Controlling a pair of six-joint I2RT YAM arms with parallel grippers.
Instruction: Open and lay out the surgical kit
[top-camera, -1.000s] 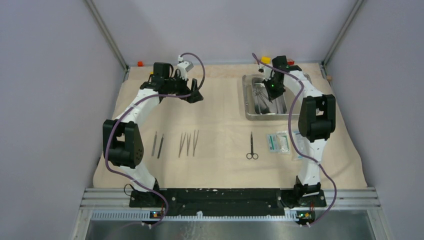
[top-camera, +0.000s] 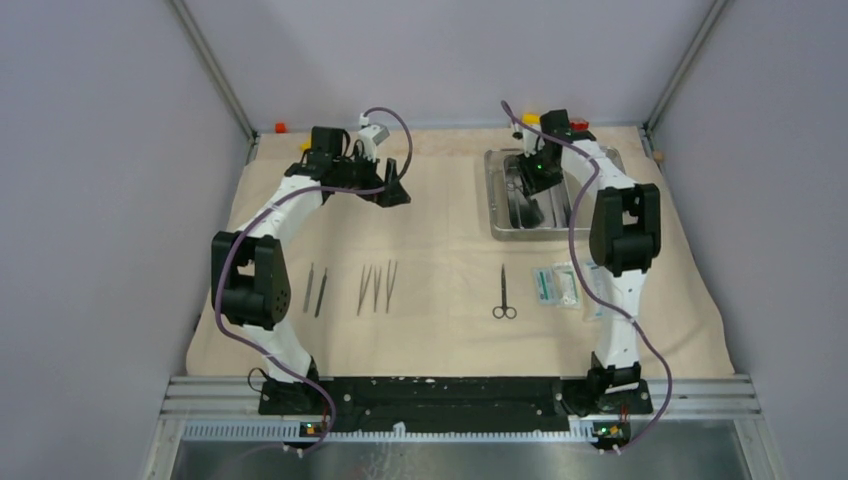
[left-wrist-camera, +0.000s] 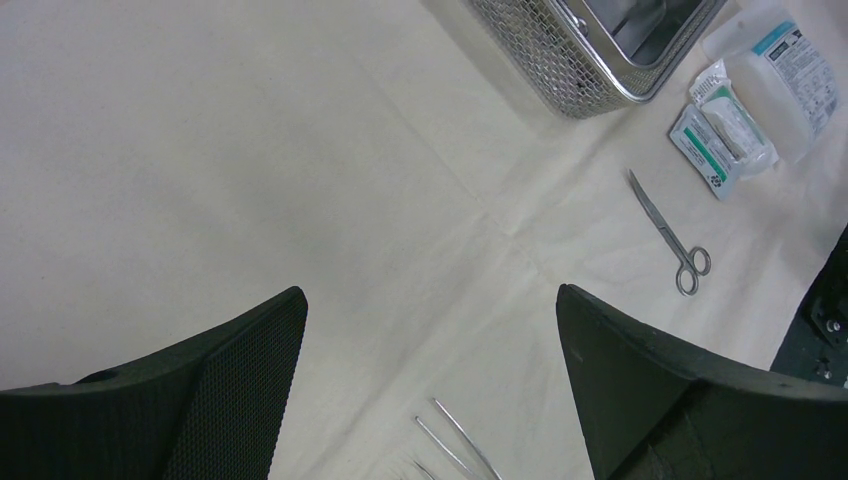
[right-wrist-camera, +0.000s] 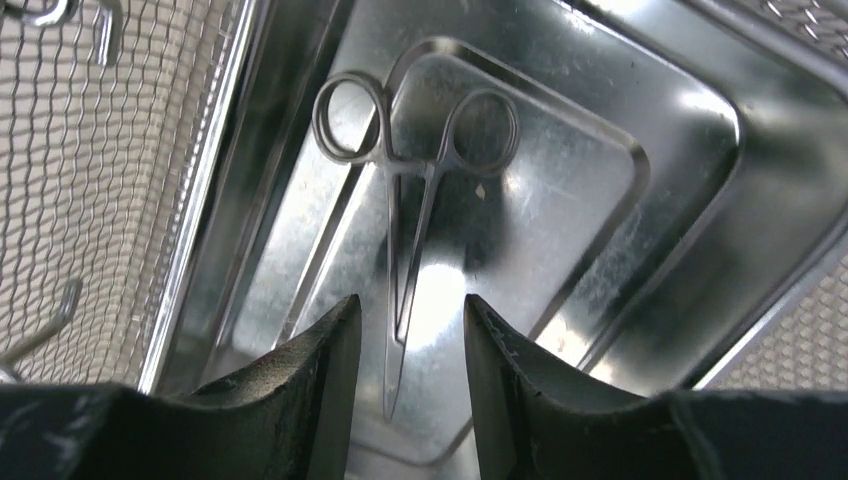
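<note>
In the right wrist view a hemostat-like clamp (right-wrist-camera: 395, 210) with two finger rings lies in a shallow steel tray (right-wrist-camera: 590, 60), inside the wire mesh basket (top-camera: 495, 215). My right gripper stands open above it, with the clamp's slim shank and tip in line with the gap between the fingers. On the cloth lie scissors (top-camera: 504, 295), several tweezers (top-camera: 377, 288) and two slender handles (top-camera: 320, 292). Sealed packets (top-camera: 567, 286) lie right of the scissors. My left gripper hangs open over bare cloth, nothing between its fingers.
The basket's raised walls surround the right gripper. Other metal pieces show at the left edge of the right wrist view, on the mesh (right-wrist-camera: 130, 150). A yellow block (top-camera: 531, 118) sits behind the basket. The cloth's middle (top-camera: 440, 220) is clear.
The left arm has barely moved.
</note>
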